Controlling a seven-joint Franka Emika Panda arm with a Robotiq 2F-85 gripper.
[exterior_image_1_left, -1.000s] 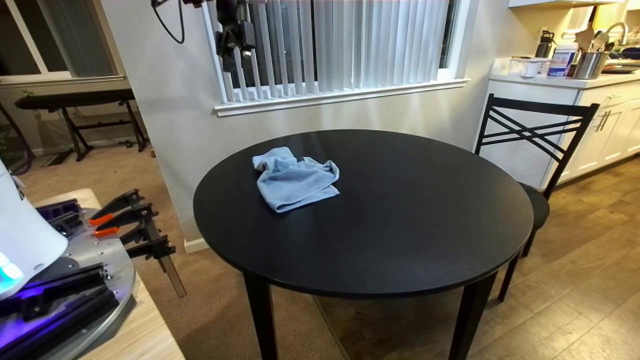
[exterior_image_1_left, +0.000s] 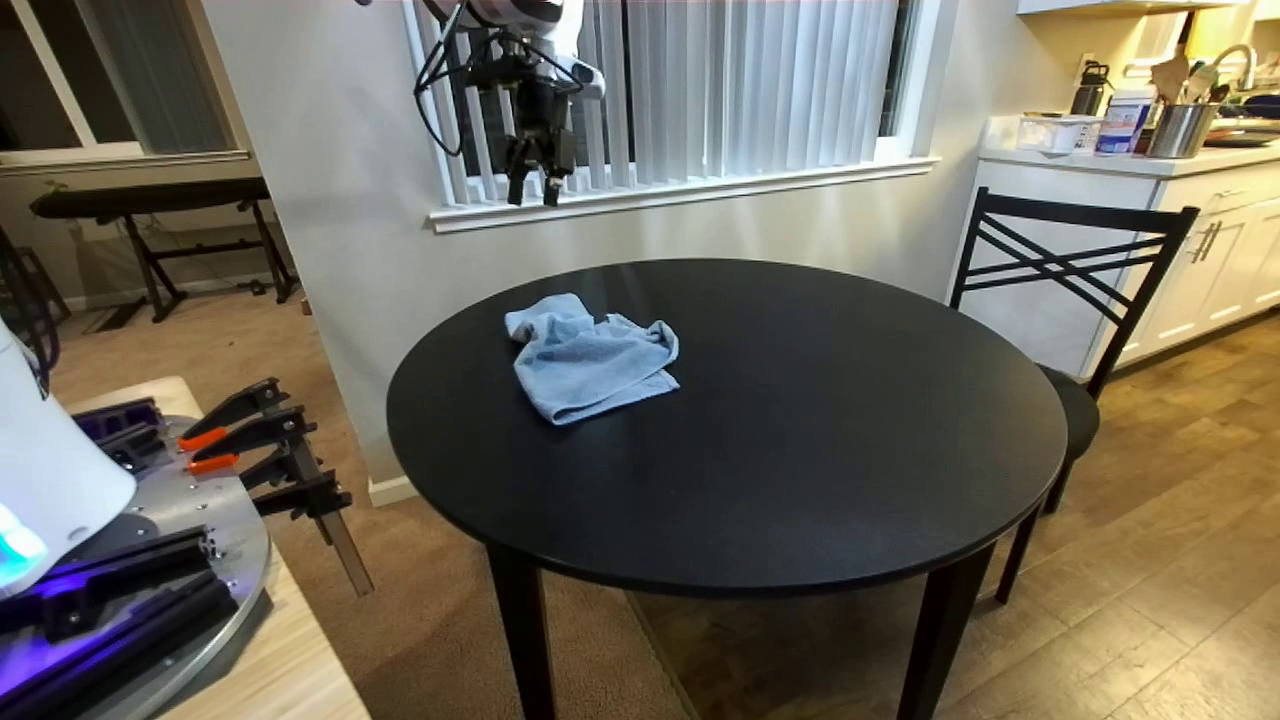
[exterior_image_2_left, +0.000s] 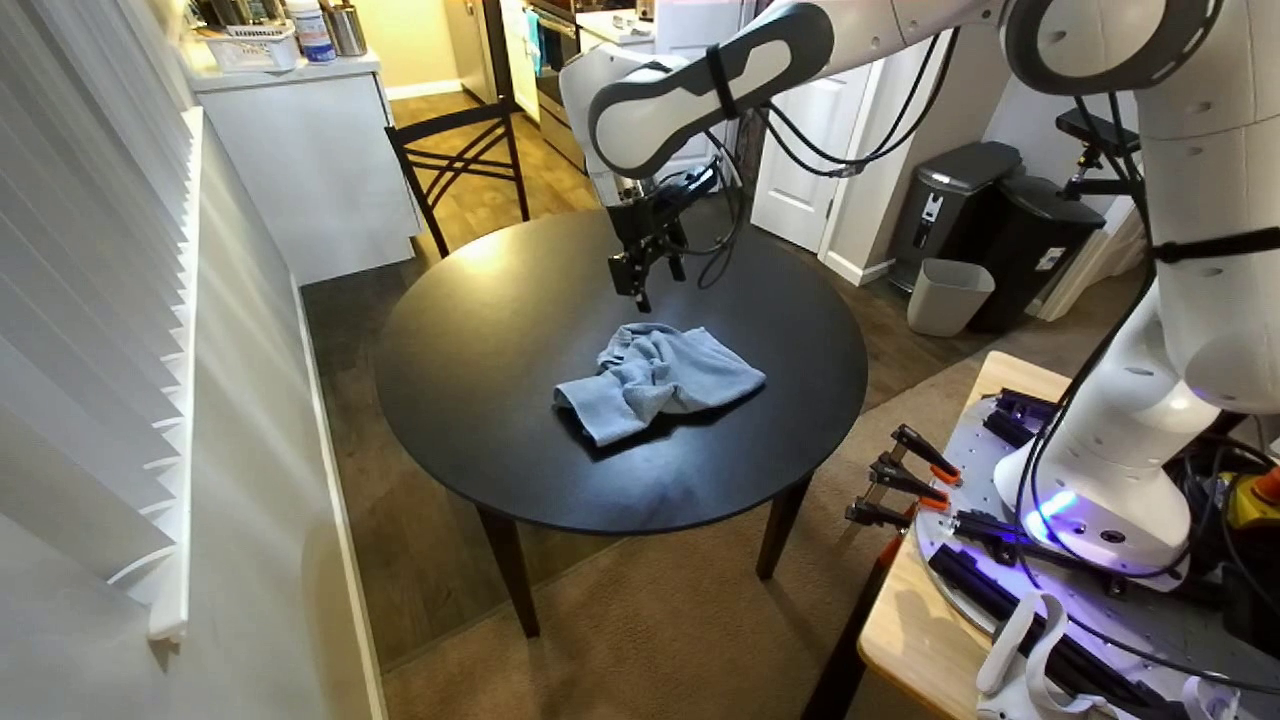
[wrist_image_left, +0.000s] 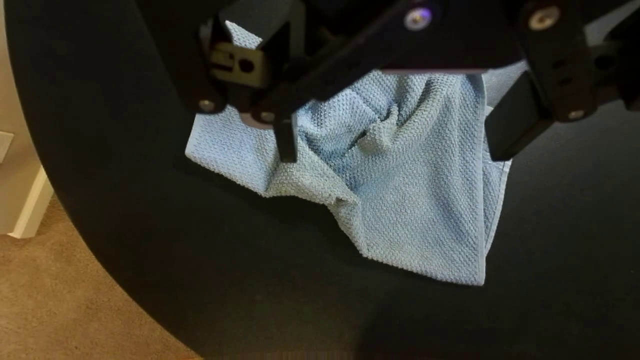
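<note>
A crumpled light-blue cloth (exterior_image_1_left: 594, 358) lies folded over itself on the round black table (exterior_image_1_left: 816, 456), toward its left side in exterior view 1. My gripper (exterior_image_1_left: 536, 192) hangs well above the table, apart from the cloth. From the other side, exterior view 2 has the gripper (exterior_image_2_left: 662, 288) in the air, with the cloth (exterior_image_2_left: 654, 378) below it in the picture. In the wrist view the fingers are spread wide, and between and beneath the fingers shows the cloth (wrist_image_left: 420, 180). Nothing is held. The gripper hides the cloth's upper part there.
A black chair (exterior_image_1_left: 1068, 276) stands at the table's far right in exterior view 1. The window sill (exterior_image_1_left: 684, 192) and blinds lie behind the gripper. Most of the tabletop around the cloth is bare. Clamps (exterior_image_2_left: 906, 468) edge the robot's base table.
The gripper has come lower and moved to the right in exterior view 1, and more of the arm is now visible. The cloth has stayed in place.
</note>
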